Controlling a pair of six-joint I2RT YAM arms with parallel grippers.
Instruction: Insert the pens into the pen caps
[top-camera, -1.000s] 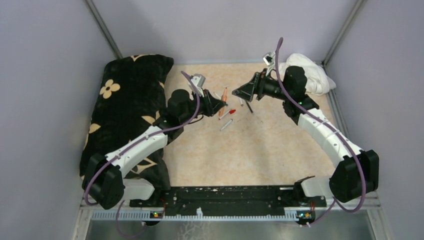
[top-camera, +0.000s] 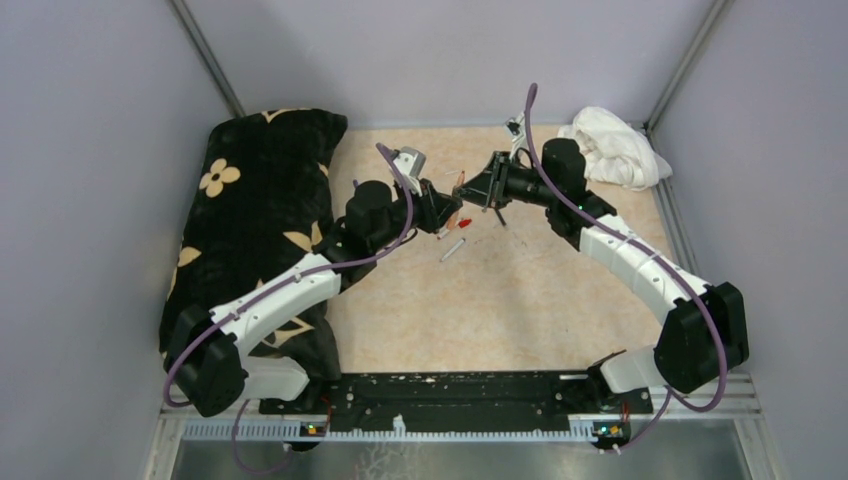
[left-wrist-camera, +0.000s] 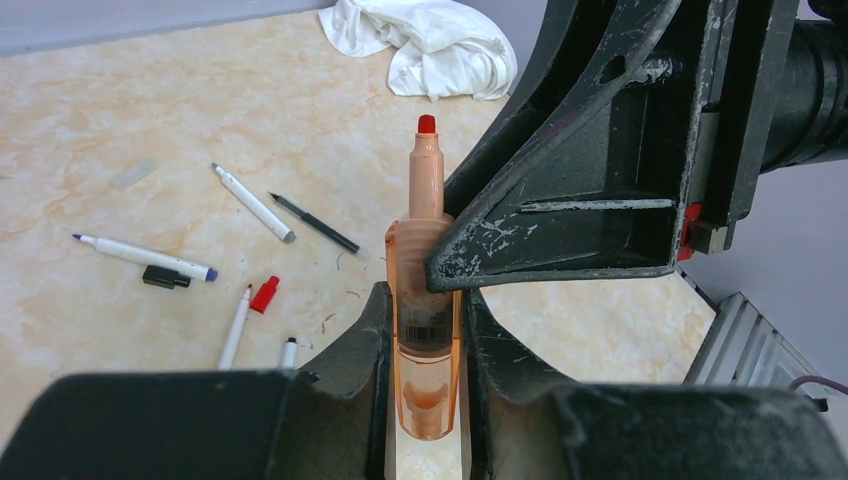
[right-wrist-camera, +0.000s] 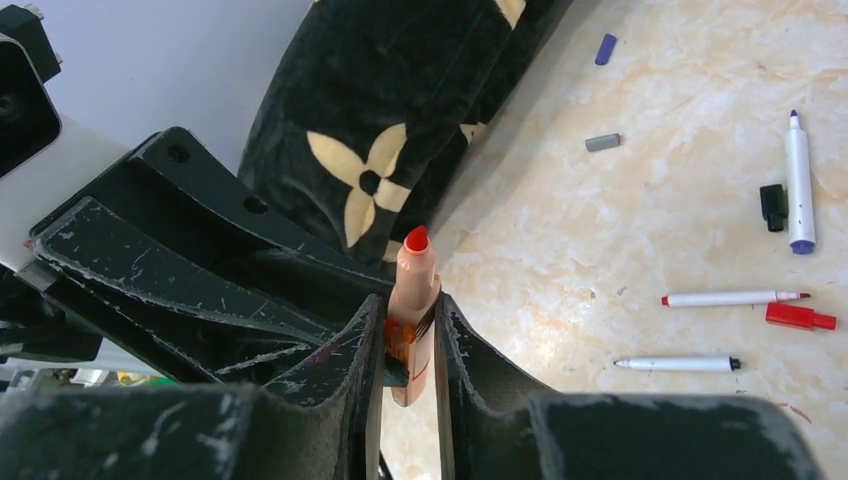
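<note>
An orange marker with a red tip stands upright between my two grippers, which meet over the table's middle. Its lower part sits in a clear orange sleeve, apparently a cap, between the fingertips of my left gripper; whether they grip it is hard to tell. My right gripper is shut on the marker from the side. Below lie white pens, a black pen, red cap, black cap, grey cap and blue cap.
A black flowered cushion fills the table's left side. A white cloth is bunched at the back right. The front of the table is clear.
Over the last second my right gripper has moved left onto the orange marker, and my left gripper has moved slightly right to meet it.
</note>
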